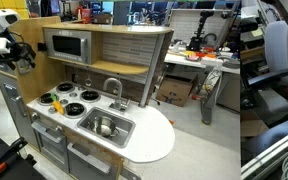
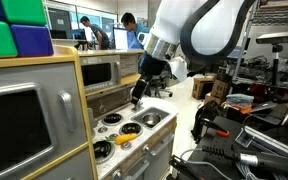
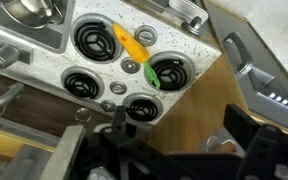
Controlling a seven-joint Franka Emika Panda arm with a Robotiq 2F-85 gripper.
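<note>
A yellow-orange toy vegetable with a green end [image 3: 131, 42] lies across the stove top, between the burners; it looks like a carrot. In exterior view 1 it shows as a small yellow-orange patch [image 1: 59, 105]. My gripper stands open above the stove, its dark fingers wide apart at the lower edge of the wrist view and nothing between them. From the side, the gripper [image 2: 152, 88] hangs well clear of the counter, near the cabinet.
A sink [image 1: 106, 127] with a metal pot in it and a faucet [image 1: 118, 95] lie beside the burners. Above the stove, a microwave [image 1: 71, 45] and a wooden shelf [image 1: 124, 67] limit room. A white round surface [image 1: 152, 135] is clear.
</note>
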